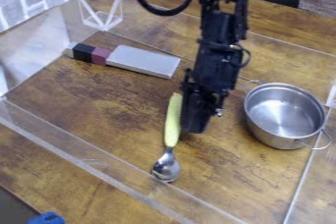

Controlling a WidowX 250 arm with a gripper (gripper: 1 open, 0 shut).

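Note:
My gripper (197, 116) is low over the wooden table, its tip beside a yellow-handled spoon. The handle (172, 120) runs upright in view along the gripper's left side, and the metal bowl of the spoon points toward the front. The fingers look shut; whether they touch the handle is hard to tell. A steel pot (284, 115) stands to the right of the gripper.
A silver bar (143, 59) with a dark end lies at the back left, near a clear plastic holder (101, 12). Clear plastic walls edge the area. The left middle of the table (85, 120) is clear. A blue object sits at the bottom left.

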